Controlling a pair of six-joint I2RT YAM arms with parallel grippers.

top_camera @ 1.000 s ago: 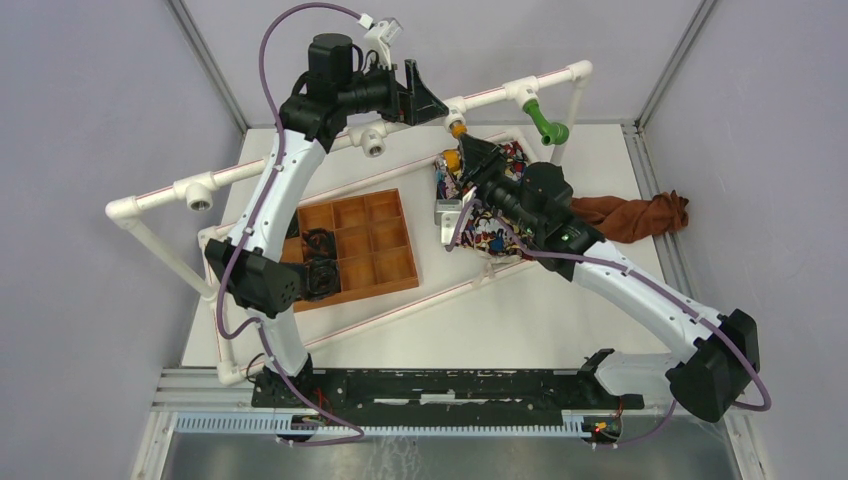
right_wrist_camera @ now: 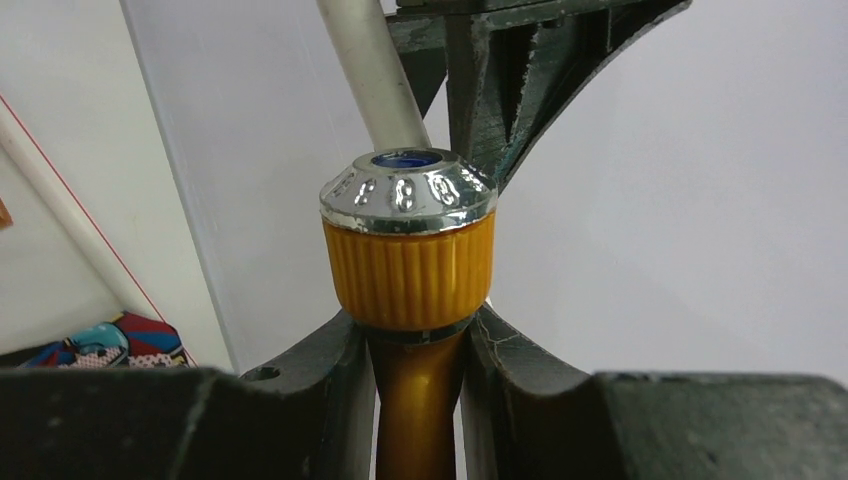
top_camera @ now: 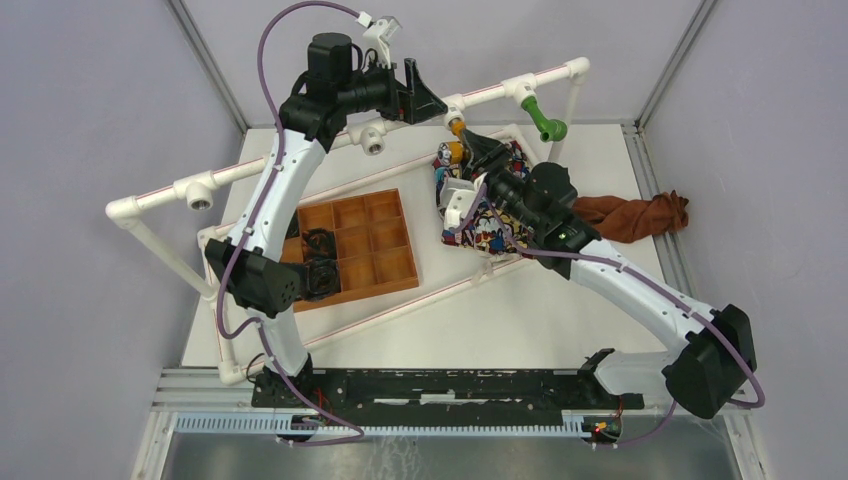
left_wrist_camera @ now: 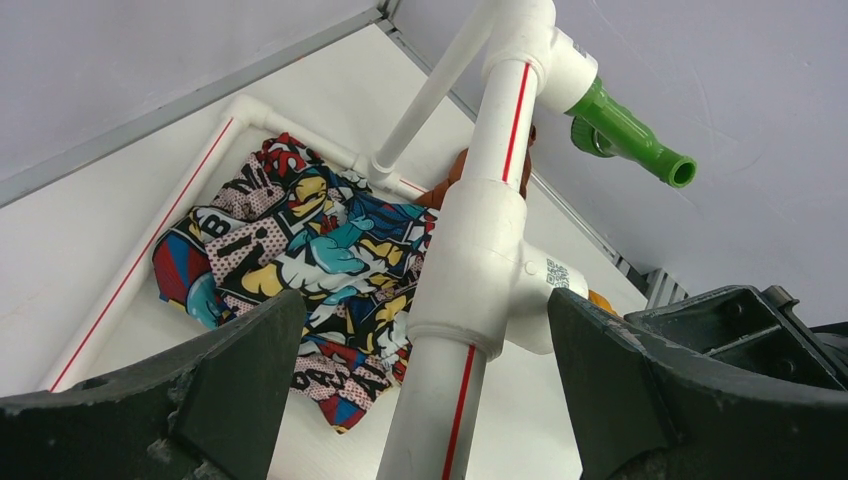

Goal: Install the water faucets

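An orange faucet (right_wrist_camera: 410, 270) with a chrome end fills the middle of the right wrist view, my right gripper shut on its body. In the top view it meets the white tee (top_camera: 454, 113) on the upper pipe; how far it is seated is unclear. My left gripper stands open around the pipe beside that tee (left_wrist_camera: 465, 260). A green faucet (left_wrist_camera: 635, 140) is fitted in the tee to the right. Other white tees (top_camera: 373, 140) along the pipe have bare openings.
A wooden compartment tray (top_camera: 370, 240) with black items lies left of centre below the pipe. A patterned cloth (left_wrist_camera: 290, 260) lies under the right arm, a brown cloth (top_camera: 640, 215) at the right. The board's front middle is clear.
My right gripper and wrist have turned slightly, with the lower right arm shifting a little. The left arm has not moved.
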